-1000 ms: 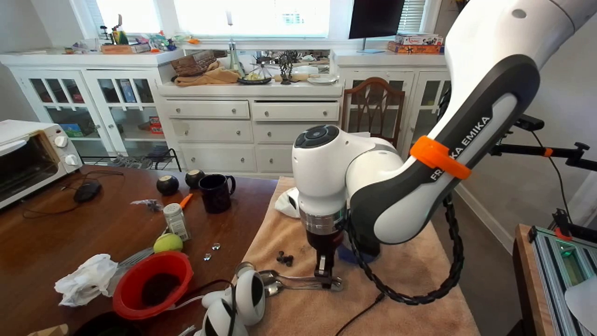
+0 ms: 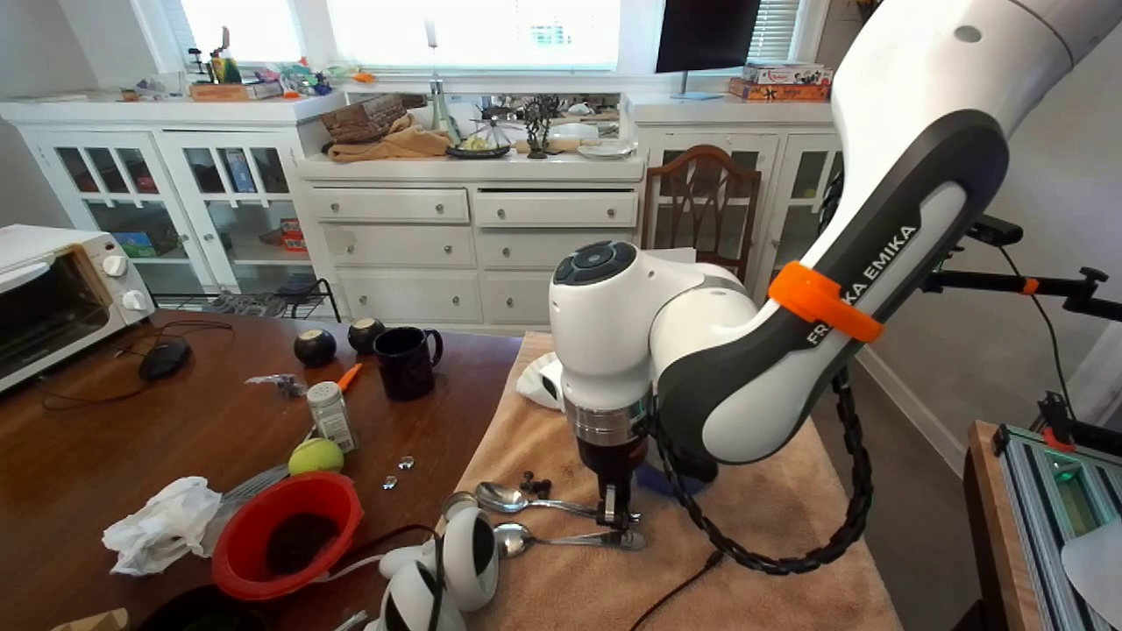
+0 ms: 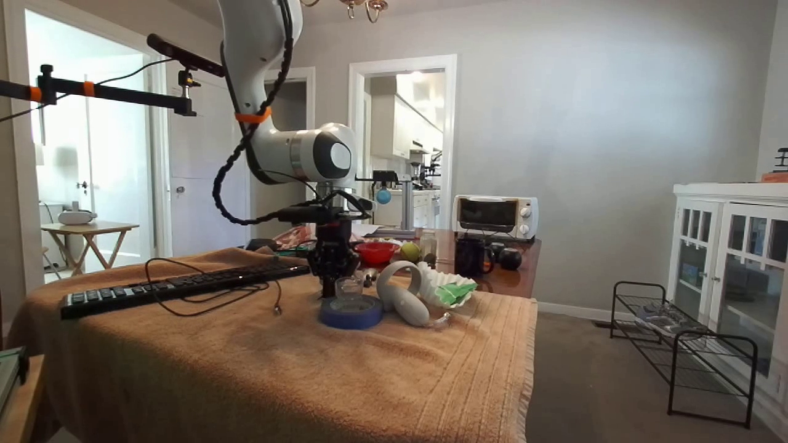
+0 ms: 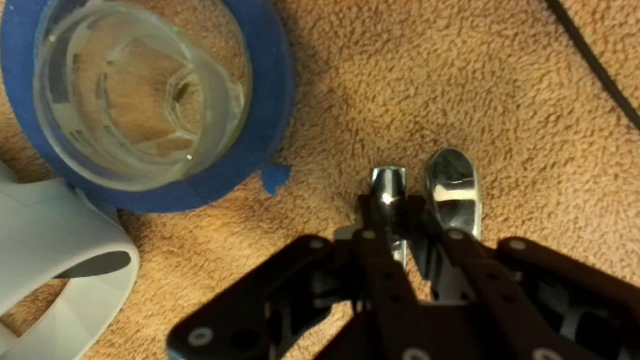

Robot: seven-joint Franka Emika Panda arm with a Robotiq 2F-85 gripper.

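Observation:
Two metal spoons lie side by side on the tan towel [image 2: 757, 557]. In the wrist view, my gripper is shut on the handle of one spoon [image 4: 388, 183], whose squared end pokes out past the fingers. Just right of the fingers rests the rounded handle of the second spoon [image 4: 454, 186], outside the grip. Exterior view 1 shows the gripped spoon's bowl [image 2: 499, 496] farther back and the other spoon's bowl [image 2: 512, 540] nearer the camera. My gripper is low, close to the towel; whether the held spoon touches the cloth I cannot tell.
A blue tape roll [image 4: 273, 102] with a clear cup [image 4: 144, 96] sits close by. A white controller [image 4: 66, 240] lies near it. Small dark pieces [image 2: 536, 485] touch or nearly touch the gripped spoon. A red bowl [image 2: 337, 515] and a mug [image 2: 406, 363] stand left, a keyboard [image 3: 184, 288] elsewhere.
The spoons were close together; now they lie apart. My gripper and its spoon have shifted slightly toward the back, and the spoon's bowl has swung up to the dark pieces.

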